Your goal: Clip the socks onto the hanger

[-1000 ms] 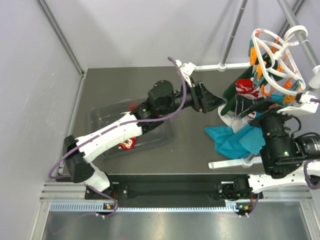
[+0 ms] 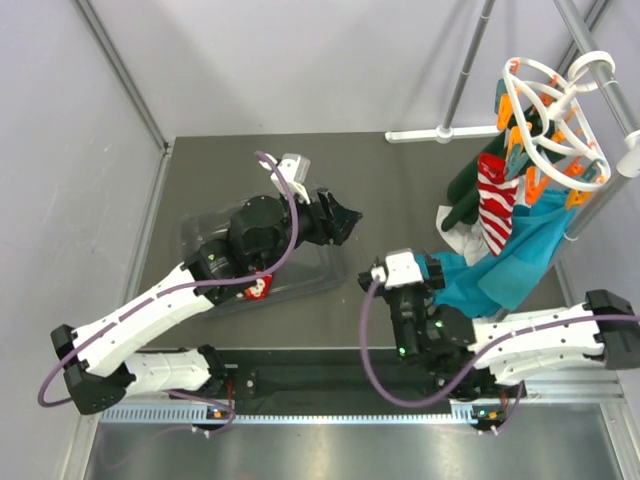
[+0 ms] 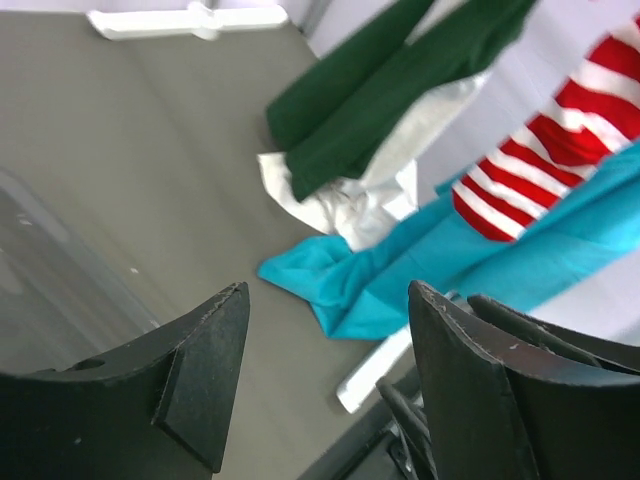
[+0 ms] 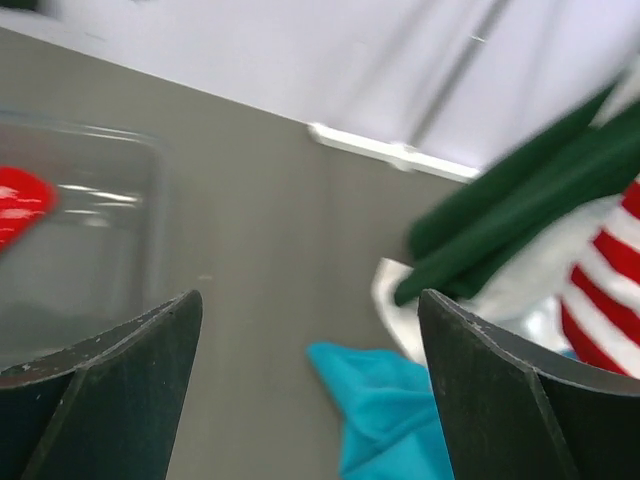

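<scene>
The white clip hanger (image 2: 553, 120) with orange and teal clips hangs at upper right, with a green sock (image 3: 390, 100), a red-striped sock (image 2: 497, 205) and turquoise fabric (image 2: 520, 250) below it. White fabric (image 3: 300, 200) lies behind them. My left gripper (image 2: 338, 218) stands open above the grey bin, left of the socks, nothing between its fingers. My right gripper (image 2: 398, 268) is open and empty, below and left of the hanging socks.
A grey translucent bin (image 2: 220, 310) holding red items (image 4: 15, 205) is at left. The metal rack's poles (image 2: 465, 70) stand at back and right. The middle of the mat between bin and socks is bare.
Both arms have drawn back from the socks: the left toward the bin on the left, the right down and leftward. The striped sock now hangs more stretched out.
</scene>
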